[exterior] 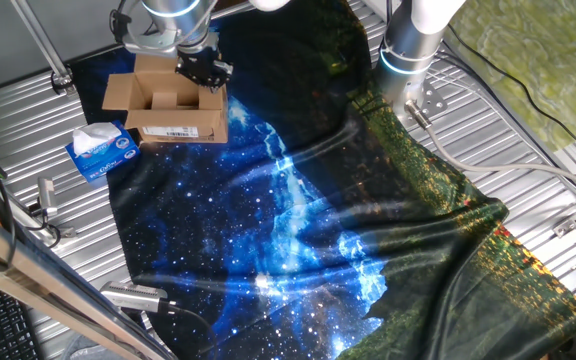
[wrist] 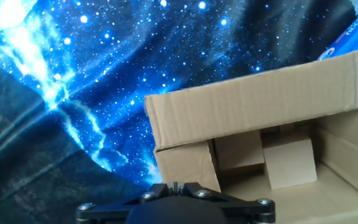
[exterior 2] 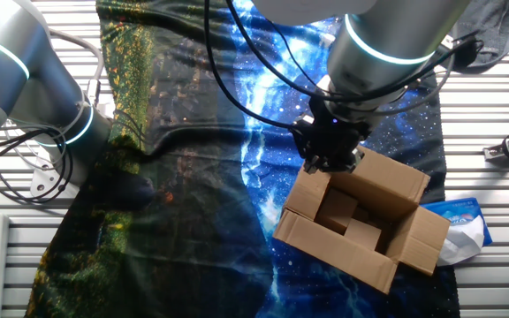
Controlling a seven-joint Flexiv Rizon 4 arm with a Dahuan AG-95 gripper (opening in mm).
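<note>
An open cardboard box (exterior: 183, 128) stands at the far left of the cloth in exterior view 1, its flaps folded outward. Inside it, the wrist view shows a light brown cardboard block (wrist: 291, 163) and a darker brown piece (wrist: 240, 149) beside it. My gripper appears at the bottom of the wrist view, fingertips together and nothing visible between them. It hangs by the box's edge in exterior view 2, where the gripper (exterior 2: 318, 164) is too dark for its fingers to be made out.
A blue tissue box (exterior: 103, 155) with white tissue stands close to the cardboard box. The wrinkled galaxy-print cloth (exterior: 258, 220) is bare across its middle. Beyond it, my own arm (exterior: 405, 65) rises from the slatted table, with cables around its base.
</note>
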